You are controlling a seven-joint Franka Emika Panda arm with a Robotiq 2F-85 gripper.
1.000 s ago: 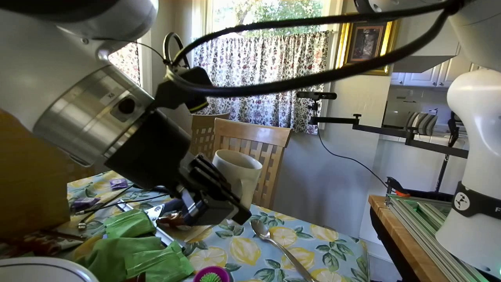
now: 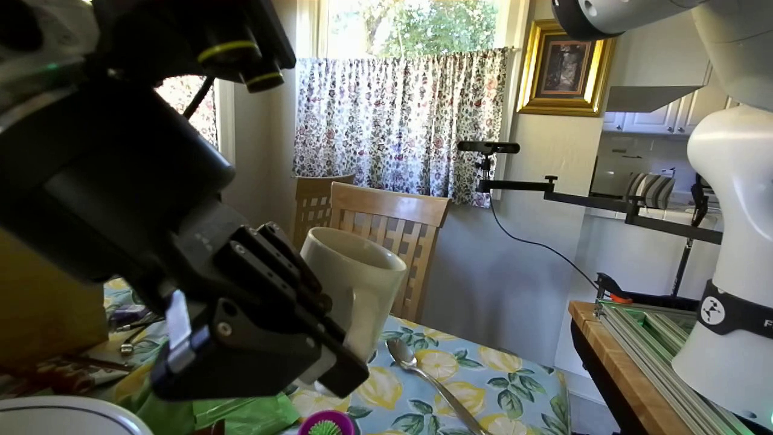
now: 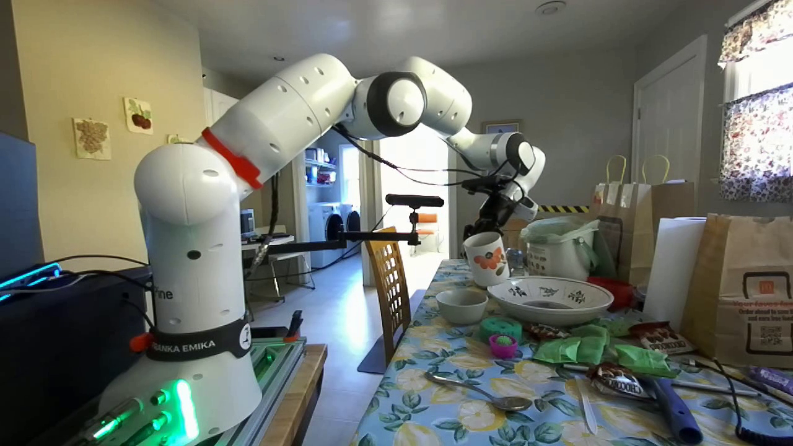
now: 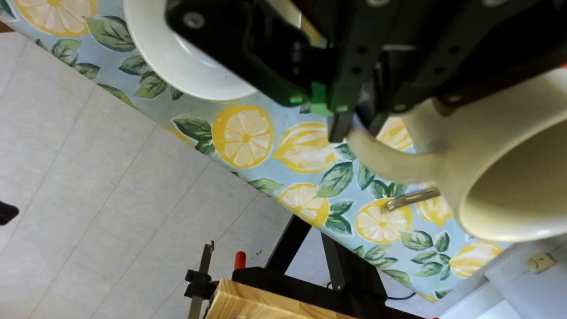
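Observation:
A cream mug (image 2: 362,279) is held up off the table, a little tilted. My gripper is shut on its handle (image 4: 396,162); the mug's body hangs beside the fingers, and its open mouth shows at the right of the wrist view. In exterior view 2 the mug (image 3: 487,259), with an orange flower on its side, appears behind a small white bowl (image 3: 461,306) and a wide patterned dish (image 3: 550,308). The arm partly covers the mug in exterior view 1.
A large spoon (image 3: 483,394) lies on the lemon-print tablecloth (image 4: 303,149). Near the dish are a purple cup (image 3: 503,345), green packets (image 3: 591,343) and snack wrappers. A lidded bin (image 3: 561,253) and paper bags (image 3: 751,290) stand along the far side. The table's chair side has clear cloth.
The handle is still held; the spoon lies where it was.

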